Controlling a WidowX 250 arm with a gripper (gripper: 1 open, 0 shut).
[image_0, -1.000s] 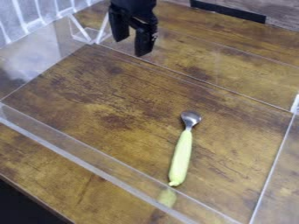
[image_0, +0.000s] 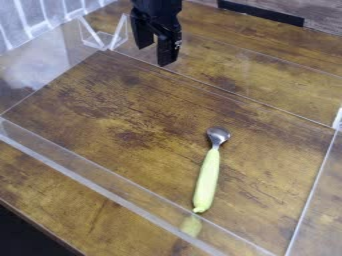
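My black gripper (image_0: 155, 40) hangs at the top centre, near the back of a clear-walled enclosure, its two fingers apart with nothing visible between them. Well below it and to the right, a spoon (image_0: 209, 172) with a pale yellow-green handle and a metal head lies on the wooden floor, head toward the back.
Clear plastic walls (image_0: 160, 193) surround the wooden work surface (image_0: 107, 120). A white frame (image_0: 100, 35) stands at the back left, and a dark strip (image_0: 261, 12) runs along the back right. The middle and left of the floor are clear.
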